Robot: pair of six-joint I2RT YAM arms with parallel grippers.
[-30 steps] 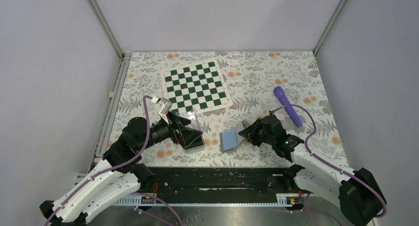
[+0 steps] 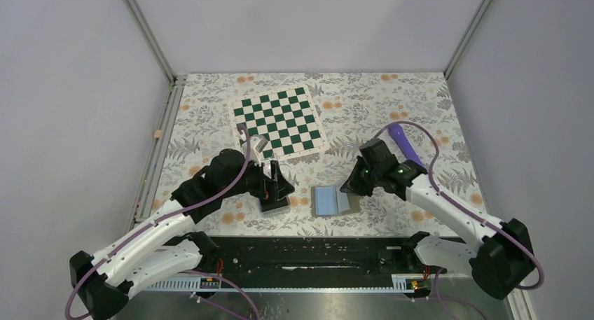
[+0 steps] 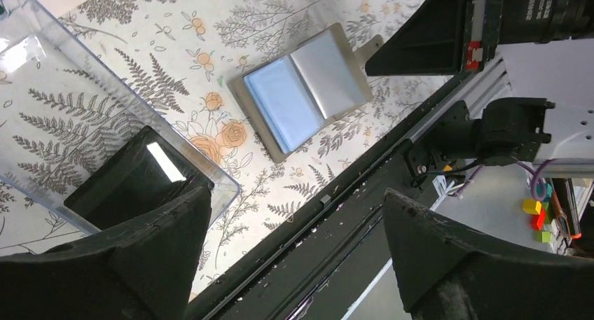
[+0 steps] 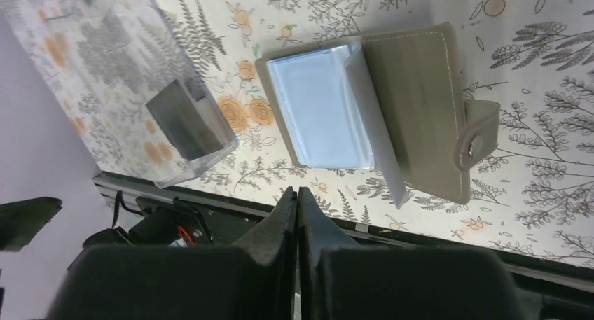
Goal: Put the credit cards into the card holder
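Note:
The card holder (image 4: 420,110) lies opened flat on the table, its olive-brown cover spread to the right with a snap strap. Clear sleeves (image 4: 322,110) over a pale blue page fill its left side, and one sleeve stands partly lifted. My right gripper is shut above the holder's front edge, nothing visible between its fingertips. A clear plastic box (image 3: 133,103) to the left holds a black card-like piece (image 3: 140,176) at its near end; whether it is several cards cannot be told. Over this box hangs my left gripper, open and empty.
A green-and-white checkered board (image 2: 277,120) lies at the back left. At the right is a purple flashlight-like object (image 2: 405,143), behind the right arm. The table's front edge runs close to the holder and the box.
The holder's right cover, raised before at my right gripper, now lies flat. My right gripper has shifted slightly up in the top view. The left arm has swung a little rightward.

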